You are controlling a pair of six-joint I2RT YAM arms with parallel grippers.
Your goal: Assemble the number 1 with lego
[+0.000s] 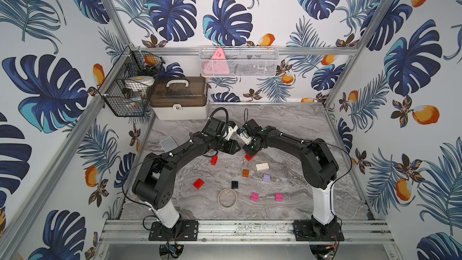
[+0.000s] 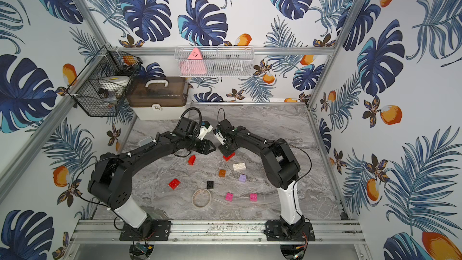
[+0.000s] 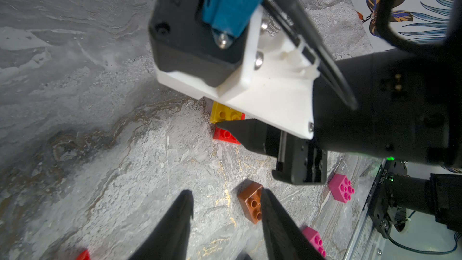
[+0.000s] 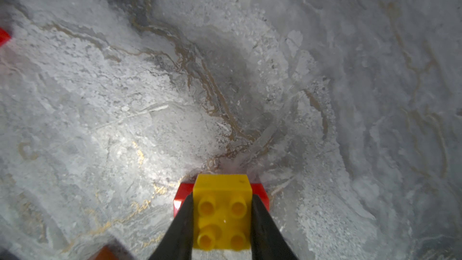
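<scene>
In the right wrist view, my right gripper is shut on a yellow brick (image 4: pixel 222 187), held directly above a red brick (image 4: pixel 184 193) whose ends show on both sides; whether they touch I cannot tell. The left wrist view shows the yellow brick (image 3: pixel 223 113) and red brick (image 3: pixel 226 134) partly behind the right gripper's housing. My left gripper hangs to the left of this pair, its blurred fingertips apart with nothing seen between them.
Loose bricks lie in front: red (image 1: pixel 198 183), red (image 1: pixel 213 160), orange (image 1: pixel 245 172), white (image 1: pixel 261 166), lilac (image 1: pixel 266 177), black (image 1: pixel 234 184), pink and pink (image 1: pixel 254 196). A ring (image 1: pixel 227 189) lies near the front edge. The back right of the table is clear.
</scene>
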